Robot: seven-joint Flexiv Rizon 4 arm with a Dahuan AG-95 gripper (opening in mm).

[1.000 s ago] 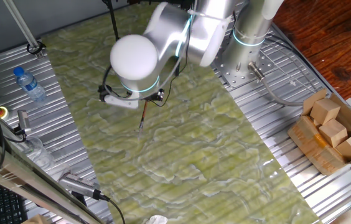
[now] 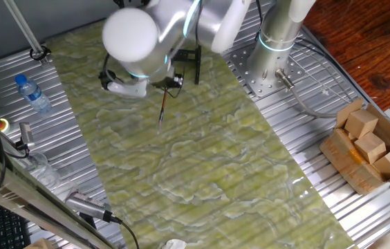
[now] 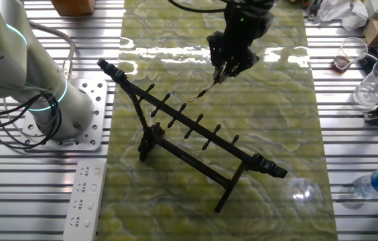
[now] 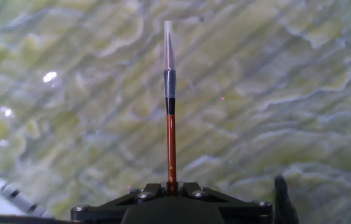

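In the wrist view my gripper is shut on a slim brush (image 4: 171, 140) with a reddish-brown handle, a dark and silvery collar and a pale pointed tip. The brush points straight away from the fingers. Exterior view 2 shows the gripper (image 3: 224, 72) above the mat, the brush (image 3: 204, 92) slanting toward a black rack (image 3: 192, 126) with several short pegs on its upper bar. No brush hangs on those pegs. In exterior view 1 the brush (image 2: 163, 107) hangs below the arm, which hides most of the rack.
A green marbled mat (image 2: 202, 173) covers the table, its near part clear. At its left stands a water bottle (image 2: 34, 94). A cardboard box (image 2: 350, 162) with wooden blocks lies at the right. A power strip (image 3: 85, 201) sits near the arm's base.
Carrying the brush, the arm has moved back and somewhat left in exterior view 1, toward the rack's side. The brush has stayed in the gripper.
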